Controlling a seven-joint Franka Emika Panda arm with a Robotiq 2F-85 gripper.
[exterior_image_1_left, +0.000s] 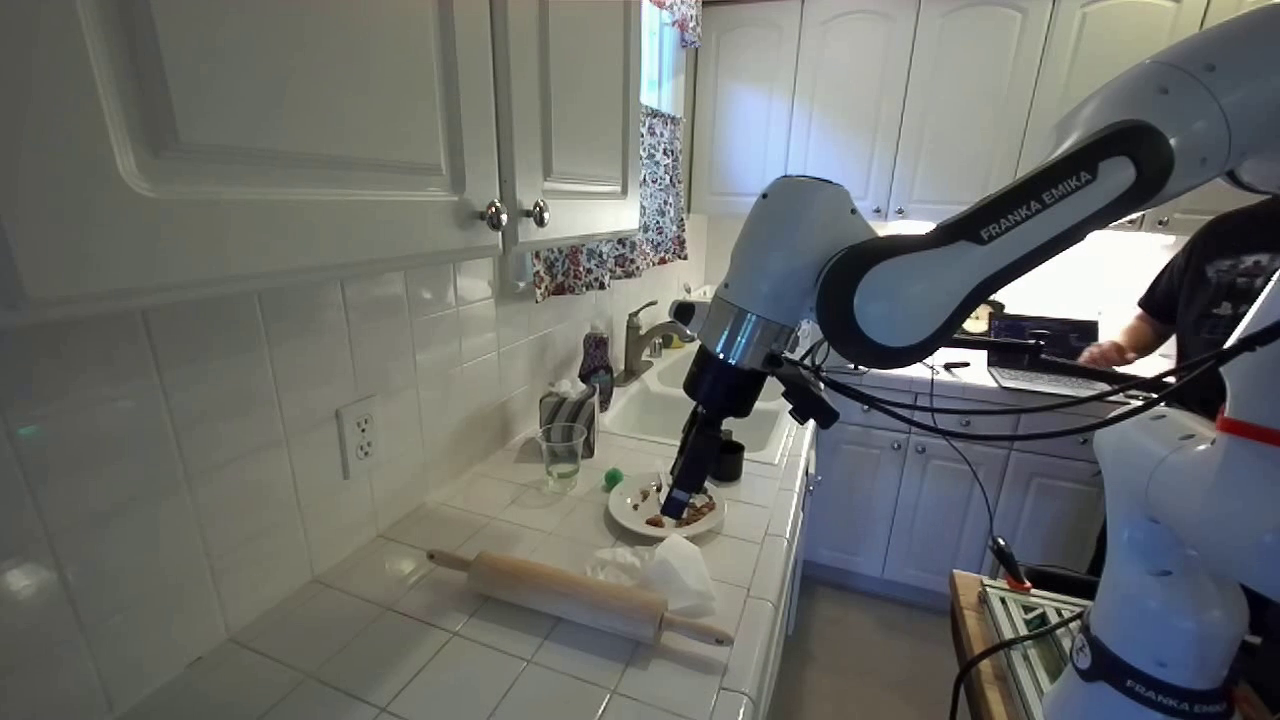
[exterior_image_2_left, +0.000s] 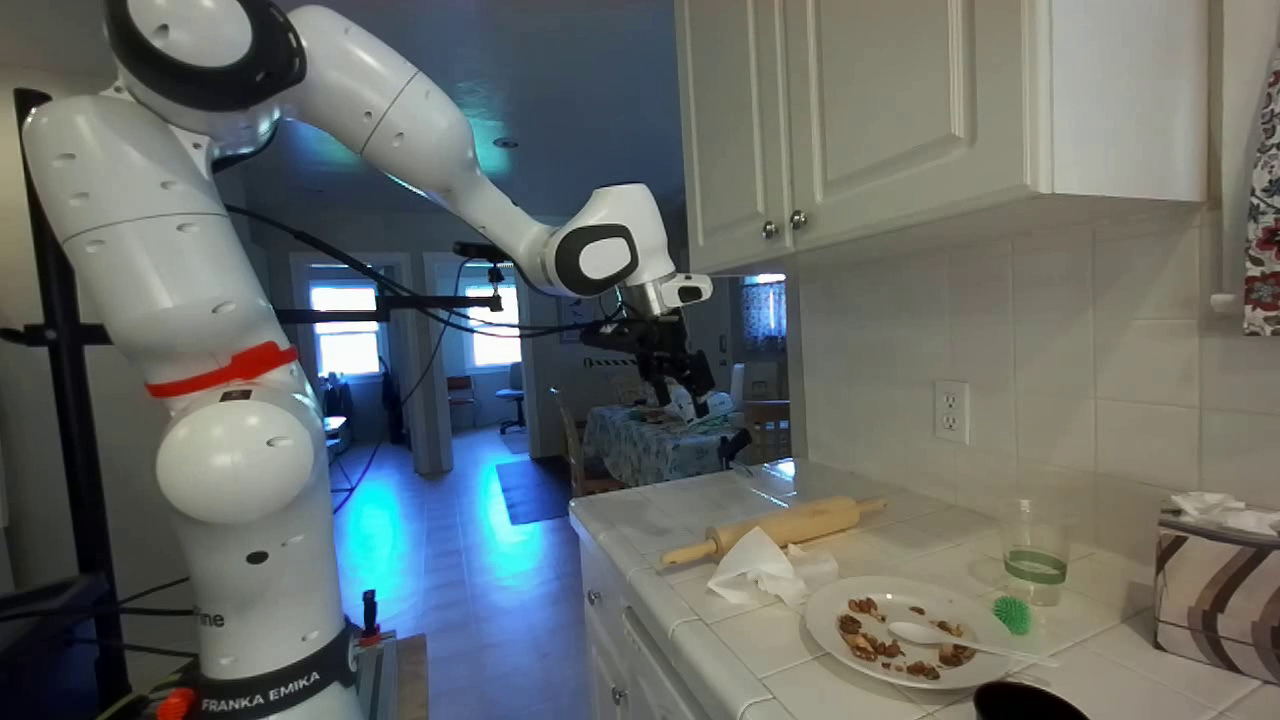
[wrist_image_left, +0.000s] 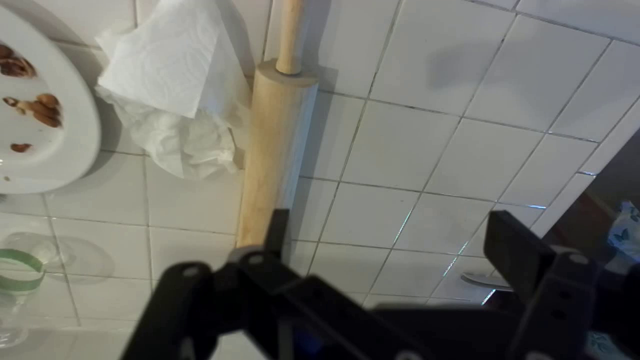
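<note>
My gripper is open above the tiled counter, its two dark fingers wide apart and nothing between them. In the wrist view a wooden rolling pin (wrist_image_left: 274, 144) lies below, its lower end partly hidden by the left finger. Beside the pin rests crumpled white paper towel (wrist_image_left: 174, 72). A white plate (exterior_image_2_left: 828, 624) holds nut pieces (exterior_image_2_left: 870, 648) and a white spoon (exterior_image_2_left: 948, 637). Behind the plate are a green spiky ball (exterior_image_2_left: 1011, 614) and a clear cup (exterior_image_2_left: 1034, 558) with a green band.
A striped tissue box (exterior_image_2_left: 1212, 594) stands by the wall, and a black cup (exterior_image_2_left: 1020, 700) sits near the plate. The sink (exterior_image_1_left: 672, 402) lies beyond. Overhead cabinets (exterior_image_1_left: 312, 132) hang above the counter. Bare tiles (exterior_image_1_left: 396, 654) spread out on the pin's other side.
</note>
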